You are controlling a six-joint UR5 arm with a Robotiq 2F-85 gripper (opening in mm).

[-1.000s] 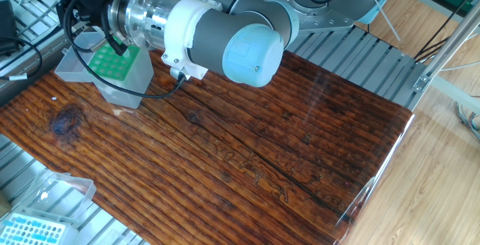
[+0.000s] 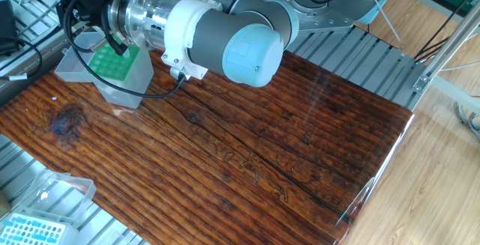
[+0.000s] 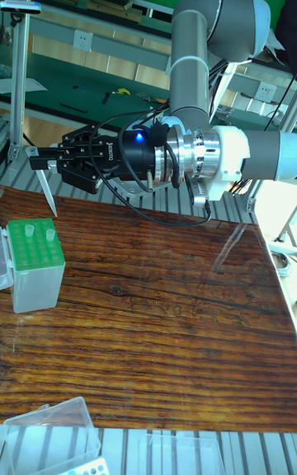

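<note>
A frosted box with a green perforated top [image 3: 37, 249] stands at the left of the wooden table, its clear lid open beside it. Two pale tips [image 3: 29, 230] stick up from the green top in exterior view 3. My black gripper [image 3: 41, 160] is shut on a white tapered pipette tip [image 3: 48, 194], which slants downward with its narrow end near the level of the box's back edge. From exterior view 2, the green top [image 2: 115, 63] lies partly under the arm and cable; the fingertips and the held tip are hard to make out there.
A second clear container [image 2: 61, 196] and a white rack with blue-marked holes [image 2: 34, 231] sit off the table's near left edge. A black cable [image 2: 112, 86] loops below the wrist. The wooden table [image 2: 277, 147] is bare across its middle and right.
</note>
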